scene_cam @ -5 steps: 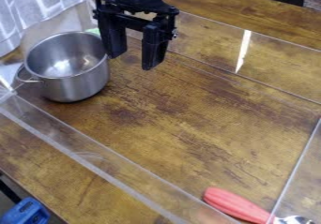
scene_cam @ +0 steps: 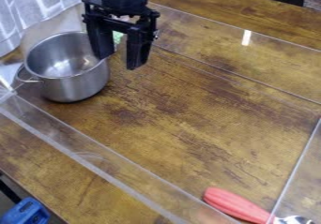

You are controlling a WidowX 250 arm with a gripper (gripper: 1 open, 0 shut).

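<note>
My black gripper point(scene_cam: 122, 42) hangs at the upper left, its two fingers spread wide and pointing down, with nothing visible between them. A steel pot point(scene_cam: 63, 82) with a wire handle stands on the wooden surface point(scene_cam: 201, 106) below and left of the gripper, partly behind its left finger. A small pale green item point(scene_cam: 115, 37) shows behind the gripper, mostly hidden.
A red-handled utensil point(scene_cam: 236, 205) lies at the bottom right. A blue object point(scene_cam: 25, 212) sits at the bottom left. Clear plastic edges run along the left and right. The middle and right of the wooden surface are clear.
My gripper has shifted slightly left compared with about a second ago. The pot and the other objects look unmoved.
</note>
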